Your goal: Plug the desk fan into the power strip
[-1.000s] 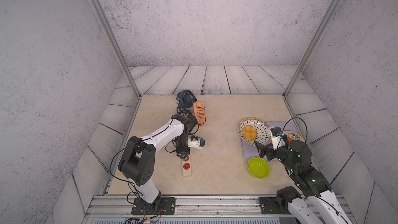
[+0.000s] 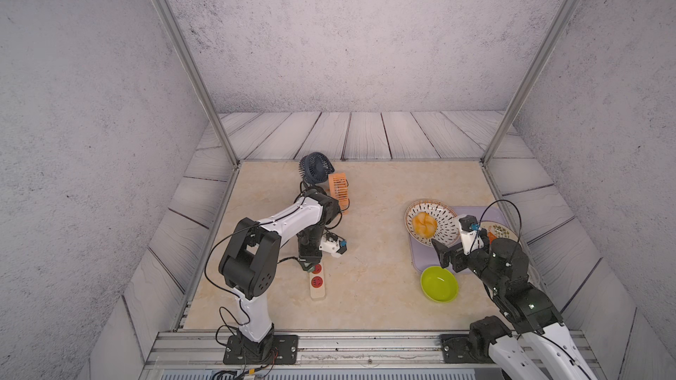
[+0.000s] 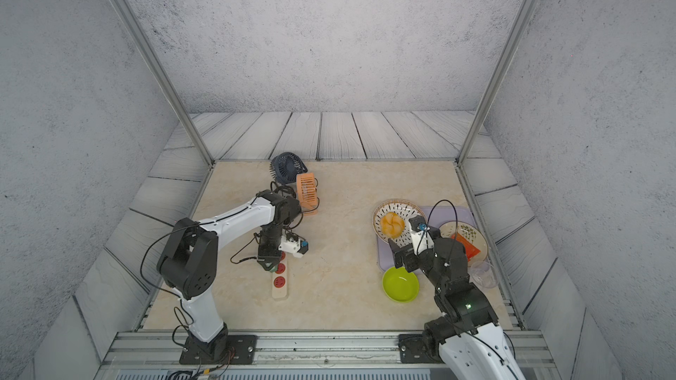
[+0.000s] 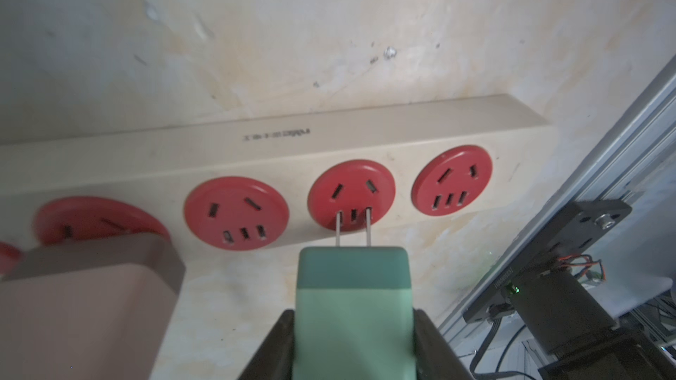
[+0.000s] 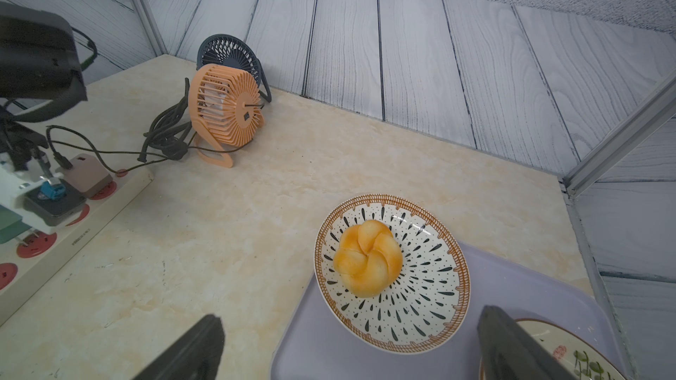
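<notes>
My left gripper is shut on a green plug (image 4: pixel 354 295) above the cream power strip (image 4: pixel 422 123). Two metal prongs point at the lower slots of a red socket (image 4: pixel 352 190), second from the strip's near end. Their tips meet the slots in view, with bare prong still showing; whether they have entered, I cannot tell. An orange fan (image 5: pixel 224 102) and a dark blue fan (image 5: pixel 229 52) stand at the back, black cable (image 5: pixel 167 130) bundled beside them. Which fan the green plug belongs to is unclear. Over the right side, my right gripper stands open and empty.
A pinkish-brown adapter (image 5: pixel 89 174) occupies another socket of the strip. To the right lie a lilac tray (image 5: pixel 299 341), a patterned bowl (image 5: pixel 429 309) with a bread roll (image 5: pixel 367 259), and a green bowl (image 2: pixel 439 285). Mid-table is clear.
The left arm's elbow has swung right and away from the left wall, while its gripper has barely shifted at the strip. The cable near it has moved slightly. My right arm is still.
</notes>
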